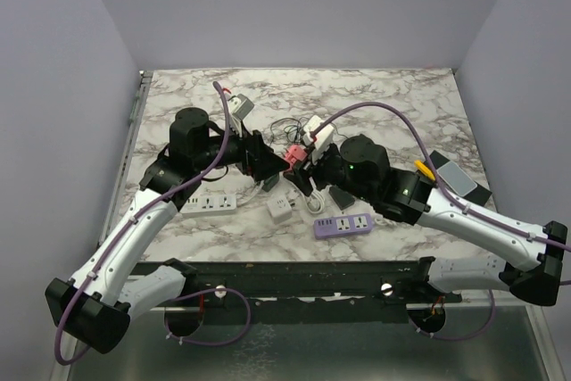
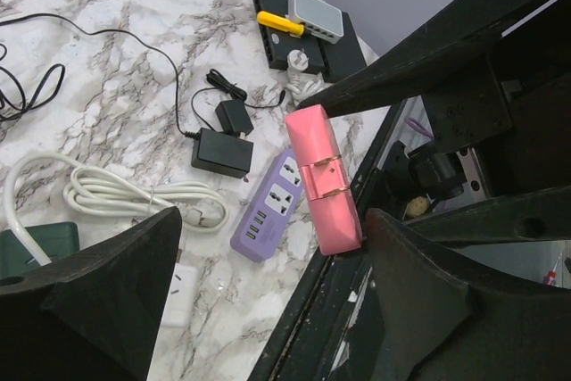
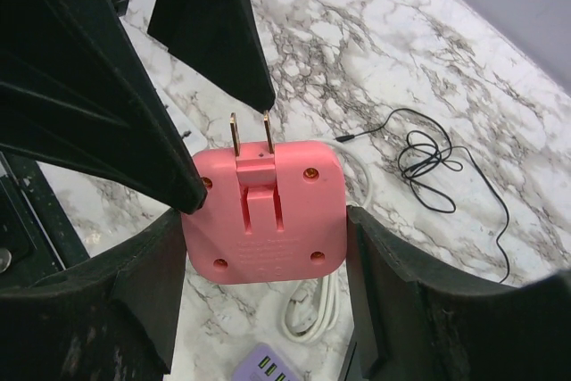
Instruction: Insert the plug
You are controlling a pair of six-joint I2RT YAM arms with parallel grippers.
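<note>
A pink two-pin plug [image 3: 268,252] is held between the fingers of my right gripper, which is shut on its two sides; its metal pins [image 3: 268,131] point up in the right wrist view. From the left wrist view the plug [image 2: 326,211] shows edge-on, near the right finger of my left gripper. That left gripper is open, the plug's edge in its gap. One left fingertip overlaps the plug's left edge in the right wrist view; contact is unclear. A purple power strip [image 1: 343,226] and a white one [image 1: 210,204] lie on the table.
A coiled white cable [image 2: 134,189] and black adapters [image 2: 221,153] lie near the purple strip. Black boxes with a yellow-handled tool [image 1: 426,169] are at the far right. The marble table's back [image 1: 303,91] is mostly clear.
</note>
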